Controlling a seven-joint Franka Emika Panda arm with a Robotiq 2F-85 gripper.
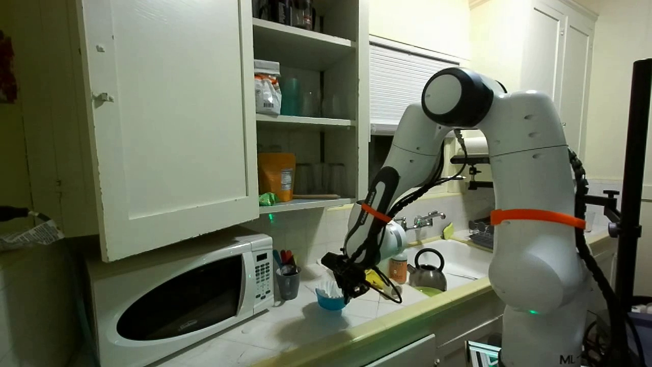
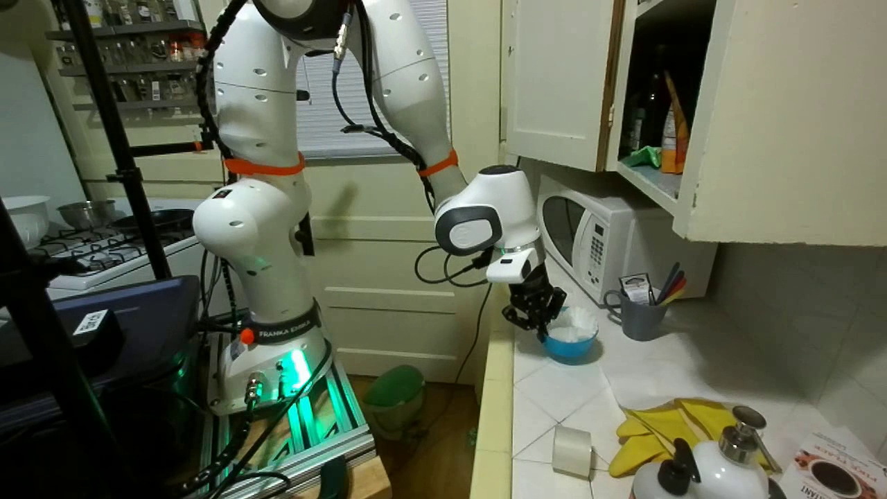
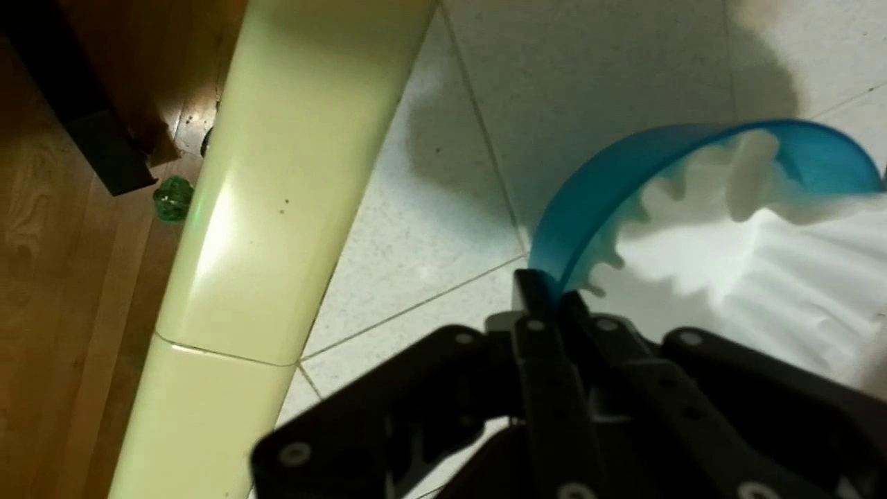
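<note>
A blue bowl (image 3: 611,179) holds white fluted paper filters (image 3: 707,249). My gripper is shut on the near rim of this bowl in the wrist view, the wall pinched between its two dark fingertips. From the side, the bowl (image 1: 330,300) appears just left of the black gripper (image 1: 346,297), low over the tiled counter. In the other exterior view the gripper (image 2: 545,331) meets the left side of the bowl (image 2: 571,348). Whether the bowl's bottom touches the tiles I cannot tell.
Behind the bowl are a grey mug of utensils (image 2: 642,317) and the white microwave (image 2: 611,237). Yellow rubber gloves (image 2: 657,432), a white roll (image 2: 572,450) and soap dispensers (image 2: 732,466) lie toward the sink. The counter's yellow edge (image 3: 249,224) runs close by. An open cabinet door (image 1: 171,110) hangs above.
</note>
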